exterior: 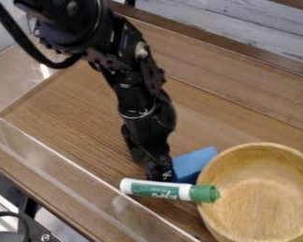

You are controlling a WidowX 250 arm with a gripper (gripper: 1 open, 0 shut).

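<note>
My gripper (154, 161) is low over the wooden table, open, its black fingers just behind a green and white marker (167, 190) with its green end over the bowl's left rim. A blue block (192, 162) sits between the gripper and a round light wooden bowl (261, 194), partly hidden by the gripper and marker. Whether the fingers touch the marker or block I cannot tell.
The table (65, 123) is clear to the left and behind. A clear edge strip runs along the near left, with a dark cable beyond it. A white wall stands at the back.
</note>
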